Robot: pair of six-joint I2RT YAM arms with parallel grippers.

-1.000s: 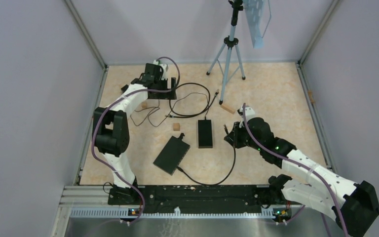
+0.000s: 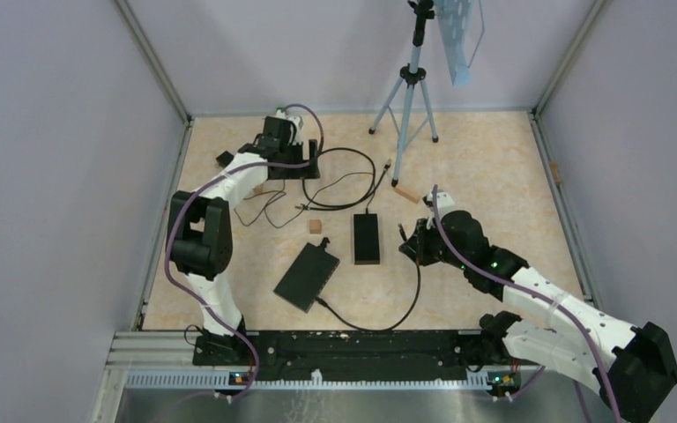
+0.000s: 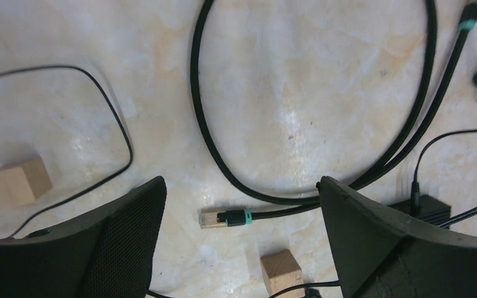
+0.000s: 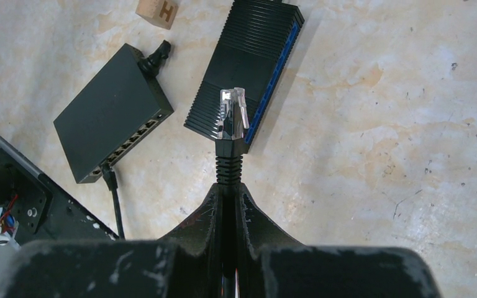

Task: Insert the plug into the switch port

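A clear-tipped black plug [image 4: 228, 121] points away from my right gripper, which is shut on its cable just behind the ribbed boot. In the right wrist view the flat black switch [image 4: 109, 105] lies to the left, a row of ports [image 4: 138, 139] along one edge. The cable's other end [image 4: 107, 174] sits in that row. My left gripper is open above the table, nothing between its fingers. Below and beyond it lies another cable's plug [image 3: 223, 218], with a green band, flat on the table.
A ribbed black box [image 2: 366, 239] stands between the switch [image 2: 307, 277] and my right gripper [image 2: 412, 247]. Wooden blocks [image 2: 316, 226] and a coiled black cable [image 2: 344, 149] lie about. A tripod [image 2: 412, 75] rises at the back. The right side of the table is bare.
My left arm has shifted slightly. The right arm and the plug it holds look almost still.
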